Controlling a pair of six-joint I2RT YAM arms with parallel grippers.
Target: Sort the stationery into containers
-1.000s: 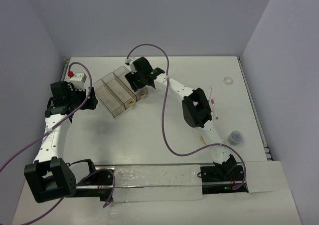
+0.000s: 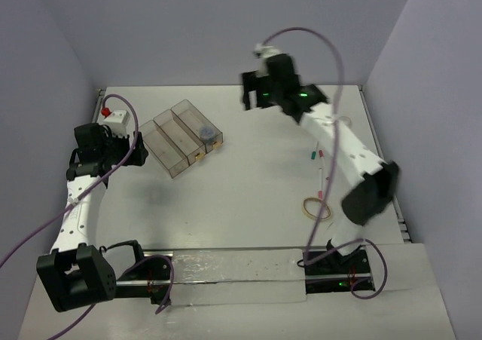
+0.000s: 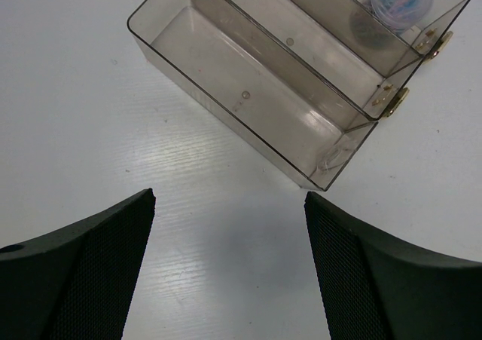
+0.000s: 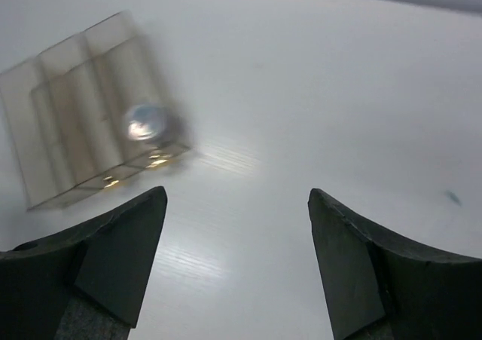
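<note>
A clear container with three compartments stands at the back left of the table. In its right-hand compartment, near the front end, sits a round clear tub of small coloured pieces. My left gripper is open and empty beside the container's left side. My right gripper, blurred in the top view, hangs open above the table to the container's right, nothing between its fingers. On the right lie slim pens, a small green piece and a yellowish tape roll.
A pale ring lies at the back right, partly behind the right arm. The second tub seen earlier at the right is hidden by that arm. The table's middle is clear, and walls enclose the back and sides.
My right gripper has left the container's right-hand compartment and swung to the right, uncovering the tub there. More of the tape roll and the green piece now shows. The left arm looks still.
</note>
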